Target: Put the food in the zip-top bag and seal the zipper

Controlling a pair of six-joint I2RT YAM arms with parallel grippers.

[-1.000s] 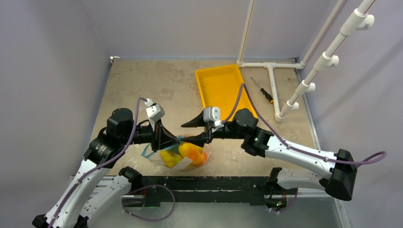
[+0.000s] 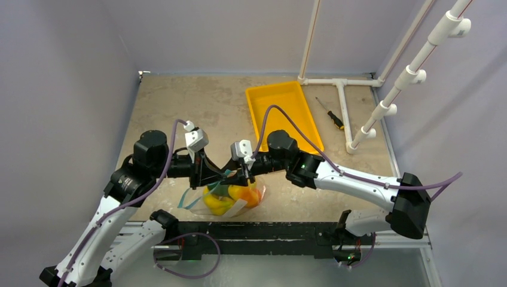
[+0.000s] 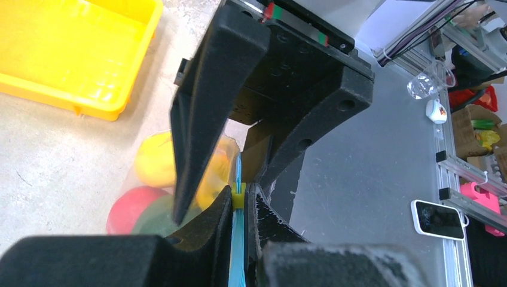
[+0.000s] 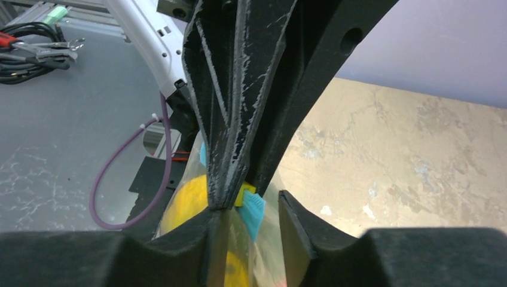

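In the top view the clear bag (image 2: 239,206) lies near the table's front edge, with yellow food (image 2: 218,204) and an orange item (image 2: 245,192) inside. Red and green food (image 3: 158,215) also shows in the left wrist view. My left gripper is shut at the bag's mouth, the yellow zip slider (image 3: 238,196) and blue zip strip (image 3: 237,251) pinched between its fingers. Facing it, my right gripper is part open, its fingers on either side of the blue strip (image 4: 252,212), not clamped on it. From above, both grippers' tips overlap and hide the slider.
Behind the bag stands an empty yellow tray (image 2: 281,86). A screwdriver (image 2: 335,119) lies to its right, beside a white pipe frame (image 2: 344,107). Bare table (image 2: 179,101) stretches across the back left.
My right gripper has travelled left to meet the left gripper at the bag's mouth, and its fingers have narrowed. The left arm has barely moved.
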